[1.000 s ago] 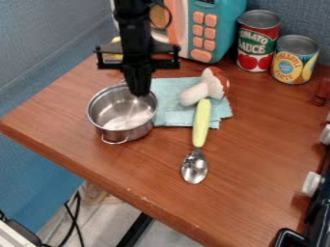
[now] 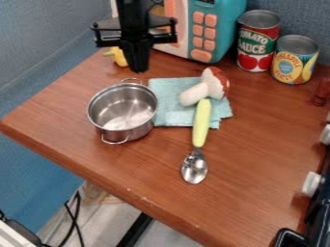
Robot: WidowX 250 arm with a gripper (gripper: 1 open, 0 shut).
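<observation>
My black gripper (image 2: 134,60) hangs at the top left, above and behind a steel pot (image 2: 123,114), in front of a yellow object (image 2: 118,57) that it partly hides; whether its fingers are open or shut is unclear. The pot stands at the left edge of a light blue cloth (image 2: 175,93). On the cloth lies a red-and-white toy mushroom (image 2: 200,90). A spoon (image 2: 195,167) with a pale yellow handle lies to the right of the pot, its handle reaching onto the cloth.
A teal toy microwave (image 2: 219,29), a tomato sauce can (image 2: 257,43) and a second can (image 2: 294,61) stand at the back. A black appliance (image 2: 312,203) is at the right edge. The table's front left is clear.
My gripper has moved up and back, away from over the pot, uncovering more of it. The objects on the table look unmoved.
</observation>
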